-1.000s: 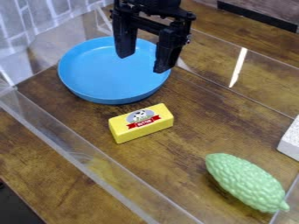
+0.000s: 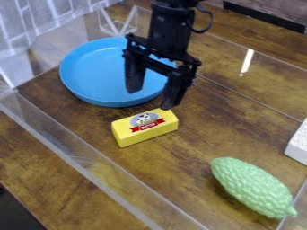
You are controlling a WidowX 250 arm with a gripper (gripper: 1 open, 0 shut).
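Observation:
My black gripper [image 2: 156, 85] is lowered over the front right part of a blue plate, its two fingers spread apart and open, above and just behind a yellow box [image 2: 145, 130] with a cow label. The box lies on the wooden table [image 2: 108, 193]. I see nothing held between the fingers.
A green bumpy vegetable [image 2: 249, 187] lies at the front right. A white object [image 2: 297, 140] sits at the right edge. Clear strips run along the left and lower left. The middle right of the table is bare.
My gripper has moved down the view, toward the yellow box. The box, plate and green vegetable have stayed where they were.

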